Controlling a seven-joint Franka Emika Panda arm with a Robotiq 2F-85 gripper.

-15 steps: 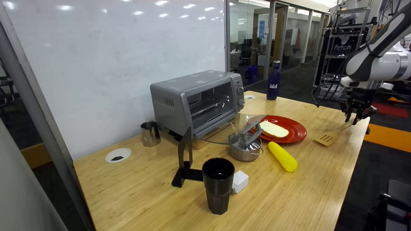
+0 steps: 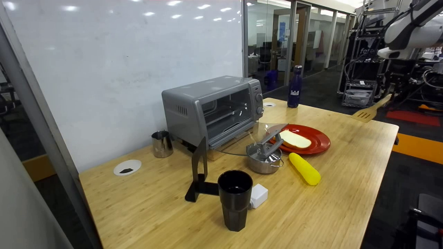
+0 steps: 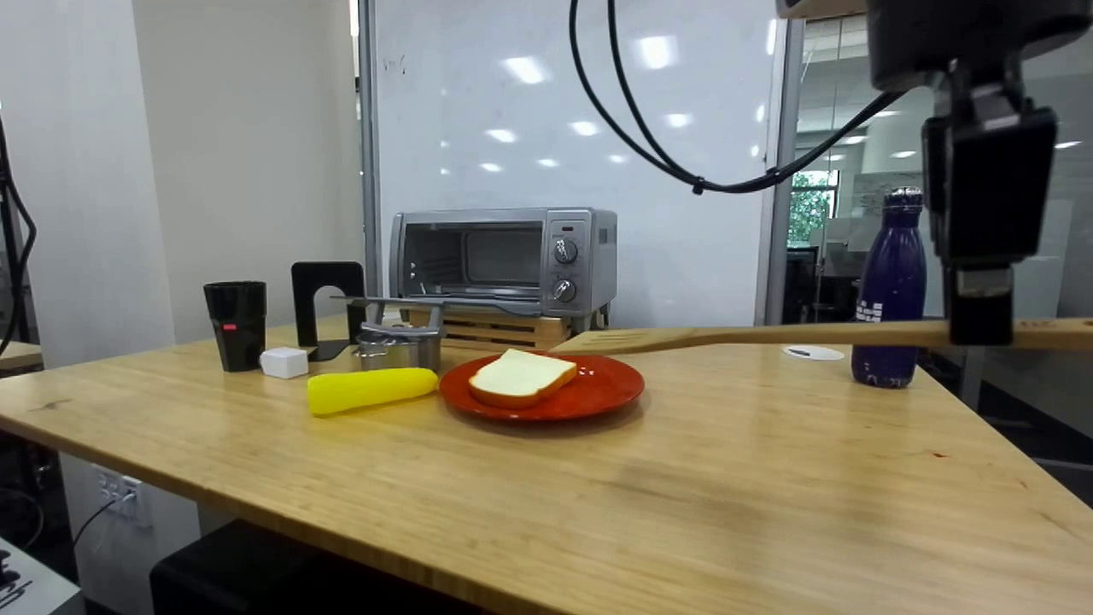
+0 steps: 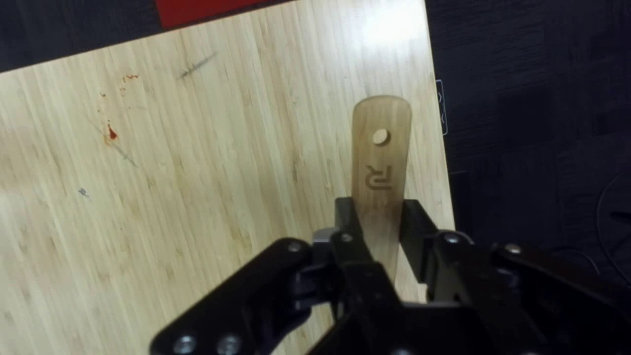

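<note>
A slotted wooden spatula [image 2: 372,110] hangs in the air above the right edge of the table, with my gripper shut on its handle. In the wrist view the handle's end, with its hole and engraved mark, sticks out past the black fingers [image 4: 416,228]. Exterior view 2 shows the spatula [image 3: 738,334] held nearly level, its blade pointing left. A slice of bread [image 3: 519,378] lies on the red plate [image 3: 612,395], which stands apart from the gripper toward the middle of the table.
The toaster oven [image 2: 209,105] stands open at the back. Near the plate are a lidded metal pot [image 2: 264,159], a yellow object [image 2: 305,168] and a dark blue bottle [image 2: 295,87]. A black cup [image 2: 235,199] stands in front. The table's right side is clear.
My arm has risen, lifting the spatula from the tabletop into the air. Its blade has moved up and toward the right in exterior view 1.
</note>
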